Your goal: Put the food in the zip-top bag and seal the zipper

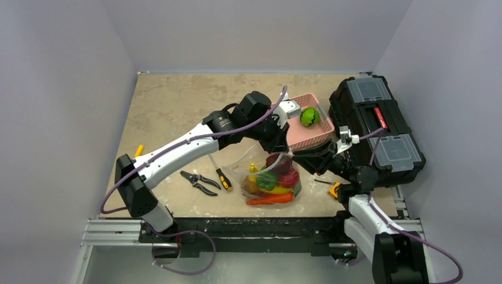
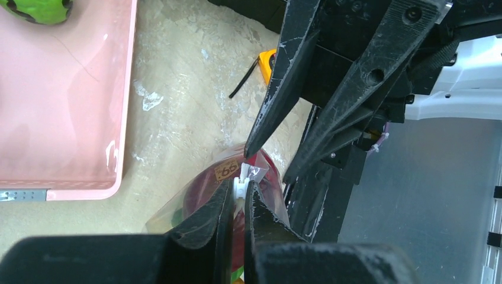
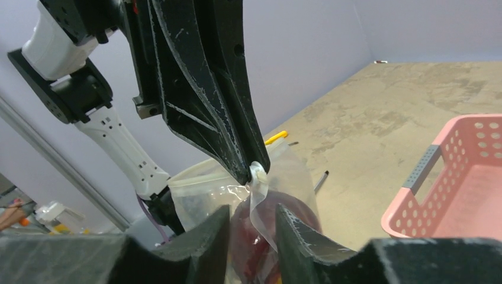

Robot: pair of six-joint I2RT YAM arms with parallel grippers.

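A clear zip top bag (image 1: 269, 188) stands on the table, filled with colourful food including a green pepper (image 1: 267, 180), an orange carrot (image 1: 270, 199) and a dark red item (image 3: 296, 207). At the bag's upper edge, my left gripper is shut on the small white zipper slider (image 3: 258, 173). My right gripper is open at the bag's right corner, its fingers (image 2: 266, 115) spread apart. A narrow strip of the bag's edge passes between those fingers without being pinched. The left forearm hides part of the bag's mouth from above.
Behind the bag is a pink basket (image 1: 303, 138) with a watermelon (image 1: 309, 116) in it. Pliers (image 1: 201, 182) and a screwdriver (image 1: 224, 178) lie to the left. A black toolbox (image 1: 376, 127) and a tape measure (image 1: 334, 190) are on the right.
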